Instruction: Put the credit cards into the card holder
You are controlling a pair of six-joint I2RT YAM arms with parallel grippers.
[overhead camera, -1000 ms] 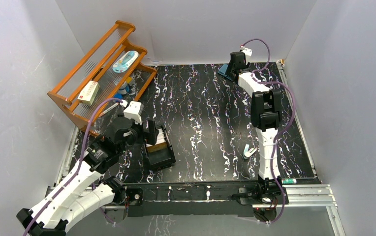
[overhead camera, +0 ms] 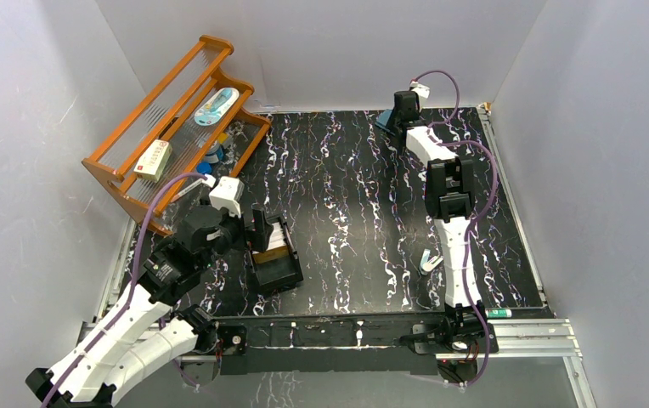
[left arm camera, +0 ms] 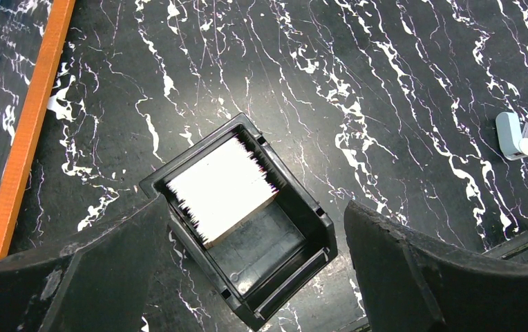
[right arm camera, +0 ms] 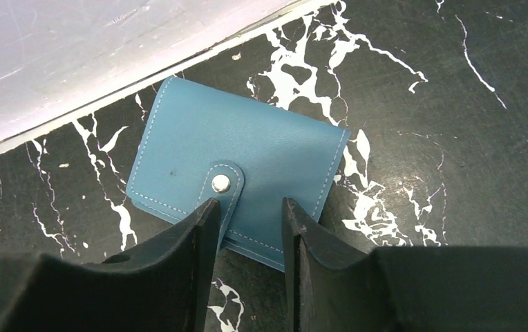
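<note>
A teal leather card holder [right arm camera: 178,145] with a snap strap lies at the back right of the table, by the wall. My right gripper is over it, fingers part way apart at the strap's side; whether they touch it I cannot tell. The black tray [left arm camera: 303,263] at front left holds a stack of white cards [left arm camera: 216,187]. My left gripper hangs open above that tray, nothing between its fingers.
A wooden shelf [overhead camera: 168,127] with boxes and bottles stands at the left. A small pale stapler-like object [left arm camera: 513,138] lies at front right. The middle of the table is clear.
The right arm has shifted slightly to the left over the card holder since a second ago. The left arm is nearly still.
</note>
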